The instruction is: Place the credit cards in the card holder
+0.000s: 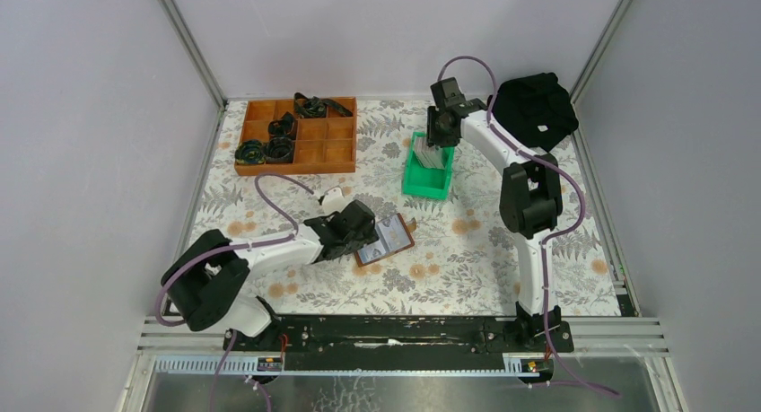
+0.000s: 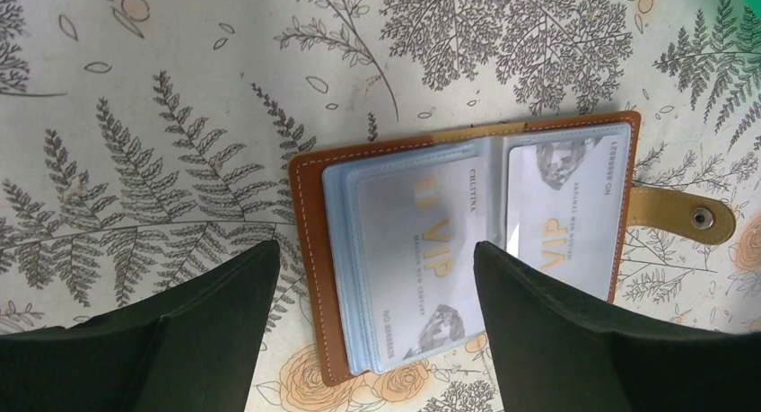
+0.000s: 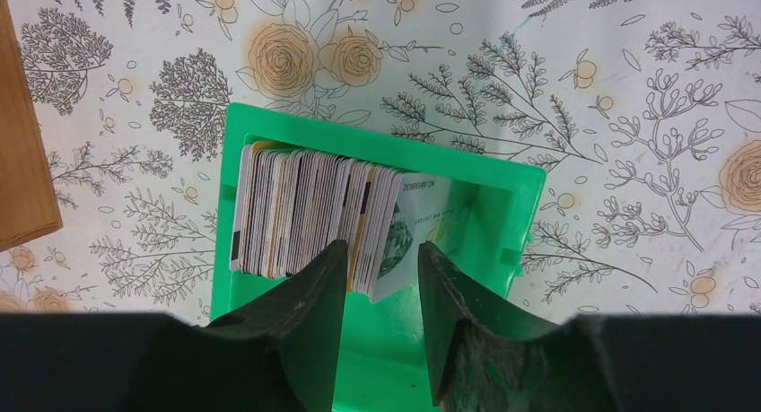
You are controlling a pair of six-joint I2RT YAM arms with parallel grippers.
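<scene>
An open brown card holder (image 2: 314,250) lies flat on the table, its clear sleeves showing a VIP card (image 2: 422,241) on one side and another VIP card (image 2: 561,201) on the other. Above the holder, my left gripper has its fingers apart with nothing held between them. In the right wrist view, a row of cards (image 3: 301,206) stands on edge inside a green box (image 3: 377,363); the endmost card (image 3: 417,219) leans, its printed face showing. My right gripper hovers over that end of the row, open, its fingertips on either side of the leaning card in this view.
A wooden compartment tray (image 1: 310,152) with dark coiled straps (image 1: 314,107) stands at the back left. Black cloth (image 1: 534,111) lies at the back right. The table's right front is clear; the holder's strap (image 2: 682,213) sticks out from one edge.
</scene>
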